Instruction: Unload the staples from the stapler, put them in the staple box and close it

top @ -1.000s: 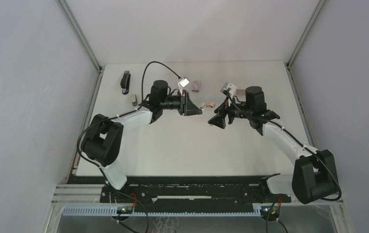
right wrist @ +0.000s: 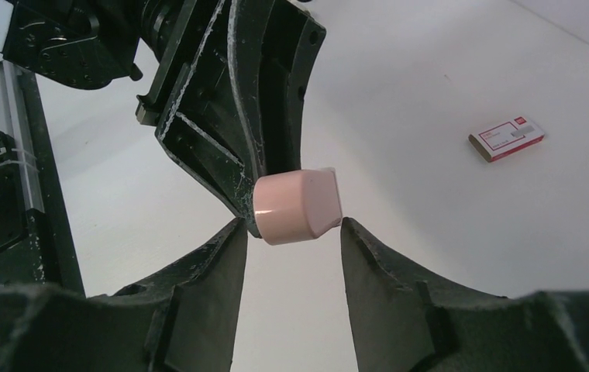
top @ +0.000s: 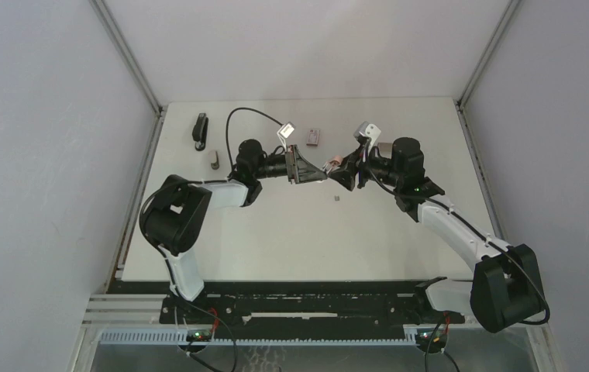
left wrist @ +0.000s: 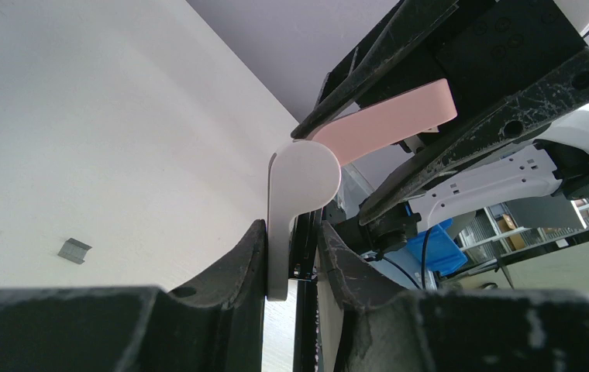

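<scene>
A small pink stapler with a pale, rounded part is held by my left gripper, which is shut on that pale part. From the other side my right gripper reaches around the pink end. Its fingers stand apart with the stapler between them, and a gap shows at least on one side. In the top view both grippers meet above the middle of the table, largely covering the stapler. A small grey staple strip lies on the table below. The stapler's inner track is hard to see.
A red-and-white box lies behind the grippers. At the far left are a black stapler and a small grey object. A brownish item is partly hidden by the right arm. The table's front half is clear.
My right gripper has moved up and left, from below the stapler to around its pink end. The left gripper has shifted slightly right, its arm lowering toward the right, still holding the stapler.
</scene>
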